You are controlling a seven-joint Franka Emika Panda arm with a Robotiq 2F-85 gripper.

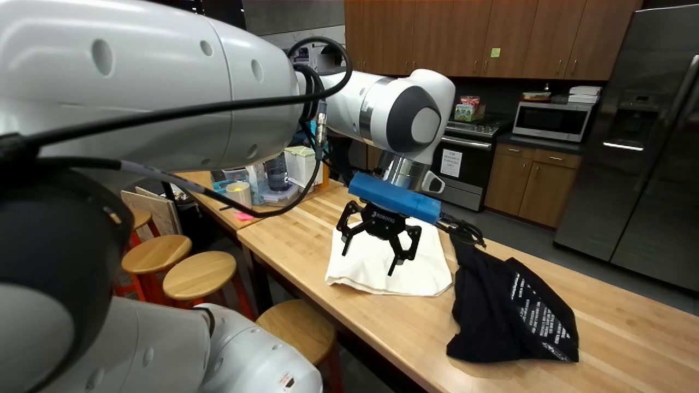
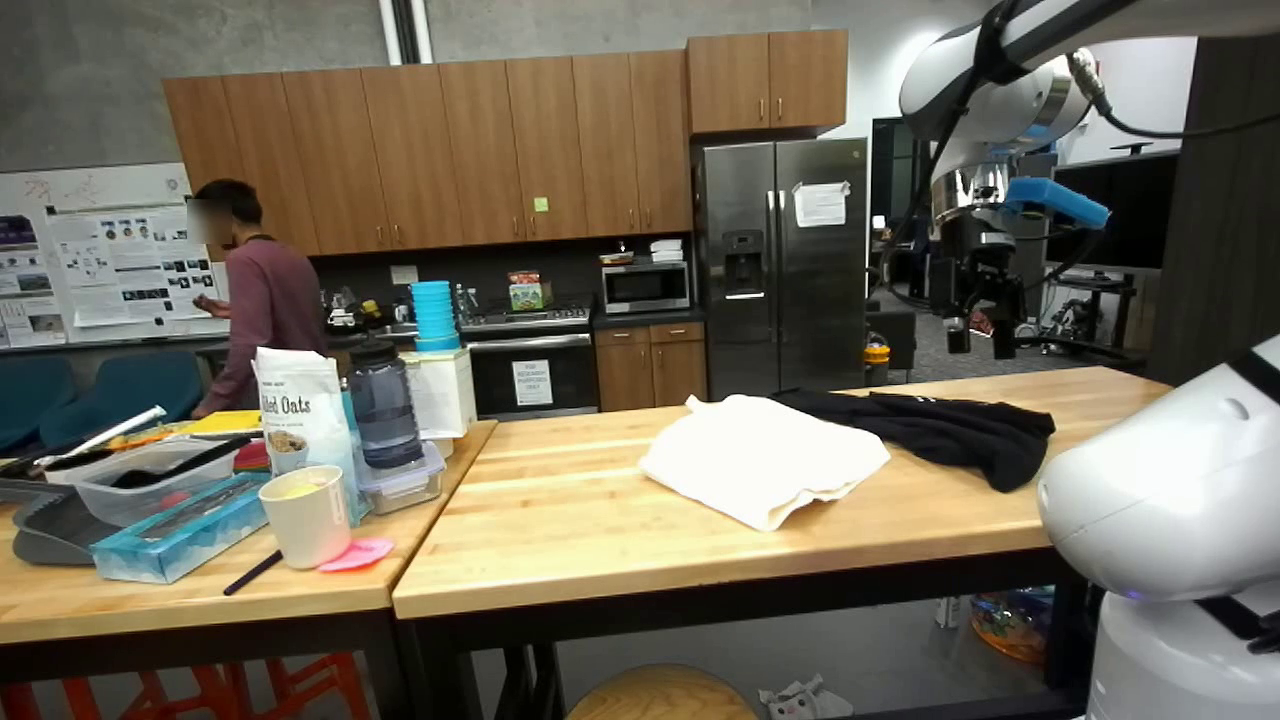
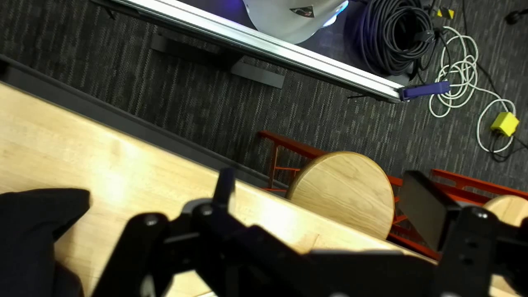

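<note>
My gripper [image 1: 368,264] hangs in the air with its fingers spread wide and nothing between them. In exterior view 2 the gripper [image 2: 981,340] is seen side-on, well above the table. A white cloth [image 1: 357,272] lies flat on the wooden table, behind the gripper in exterior view 1. To its right rests a crumpled black garment [image 1: 501,314] with white print. The wrist view shows both black fingers [image 3: 225,185] far apart, over the table's edge and a stool, with part of the black garment [image 3: 29,232] at lower left.
Round wooden stools [image 3: 346,193] stand along the table's near side. A second table on the left carries a white mug [image 2: 307,516], a bag of oats [image 2: 300,414] and a blue tissue box [image 2: 180,528]. Bare tabletop [image 2: 528,528] lies left of the cloth.
</note>
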